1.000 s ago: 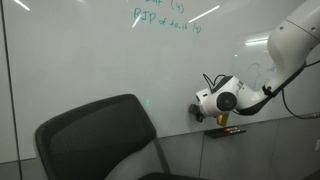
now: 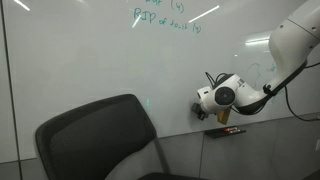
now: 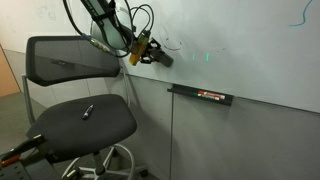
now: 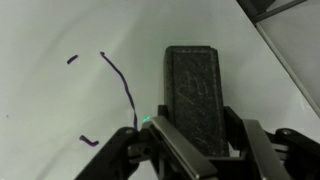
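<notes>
A dark, fuzzy block that looks like an eraser (image 4: pixel 195 90) is gripped upright in the wrist view, its far end extending over the whiteboard (image 4: pixel 65 110). My gripper is shut on it, with a finger along each side. Left of the block, the board carries a purple curved stroke (image 4: pixel 122 80), short purple dashes and a small teal spot. From the second exterior view, the eraser (image 3: pixel 162 59) is at the board's lower part; whether it presses on the surface I cannot tell.
A black office chair (image 3: pixel 110 125) stands in front of the board, a small dark object (image 3: pixel 88 112) on its seat. The marker tray (image 3: pixel 188 91), right of the gripper and lower, holds a reddish item. Teal writing (image 2: pixel 165 20) is high on the board.
The arm and gripper have shifted only slightly near the board's lower part. The chair and tray have stayed put.
</notes>
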